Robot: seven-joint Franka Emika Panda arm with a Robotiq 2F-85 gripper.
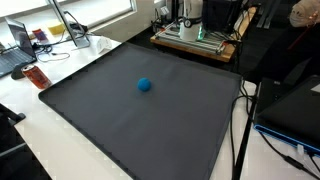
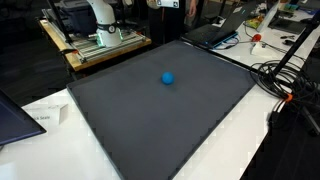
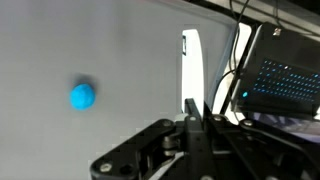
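Note:
In the wrist view my gripper is shut on a long, narrow white object (image 3: 192,65) with a small dark mark near its far end. The object sticks out ahead of the fingers, above the grey mat. A round blue object (image 3: 82,96) lies on the mat to the left, well apart from the gripper. The same blue object (image 1: 144,84) rests towards the back of the mat in exterior view 1, and the blue object (image 2: 167,77) shows in exterior view 2. Neither exterior view clearly shows the gripper.
Around the blue object the dark grey mat (image 1: 130,130) is bare. A red can (image 1: 37,77) stands off the mat's left side. In the wrist view a laptop (image 3: 284,75) and cables lie to the right. Black cables (image 2: 285,80) also run beside the mat.

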